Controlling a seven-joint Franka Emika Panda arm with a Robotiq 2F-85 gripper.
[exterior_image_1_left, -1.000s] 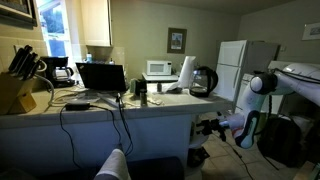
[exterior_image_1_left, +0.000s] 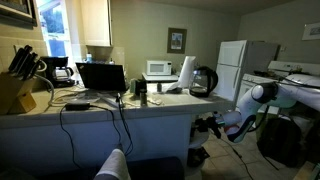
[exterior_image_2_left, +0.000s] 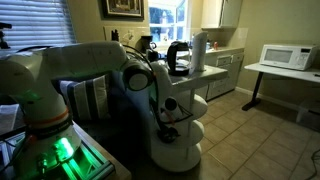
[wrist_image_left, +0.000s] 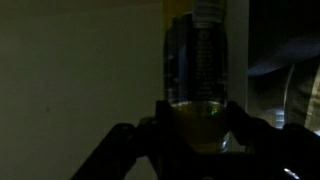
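Observation:
In the wrist view a bottle-like container (wrist_image_left: 197, 65), with a dark printed label and a yellowish lower end, stands between the fingers of my gripper. The fingers are closed around its lower part. Exterior view 1 shows the gripper (exterior_image_1_left: 212, 126) low beside the end of the counter. From the other side, in exterior view 2, the gripper (exterior_image_2_left: 167, 128) is down at a white tiered shelf (exterior_image_2_left: 178, 156). The container is too dark and small to make out in either exterior view.
Above the gripper is the counter (exterior_image_1_left: 60, 119), with a black kettle (exterior_image_1_left: 204, 80) near its end. A white microwave (exterior_image_2_left: 291, 57) sits on a table at the right in exterior view 2. Open tiled floor (exterior_image_2_left: 238, 135) lies beyond the shelf.
The arm's raised part has come lower in exterior view 1. The gripper stays low near the counter's end, with little visible shift.

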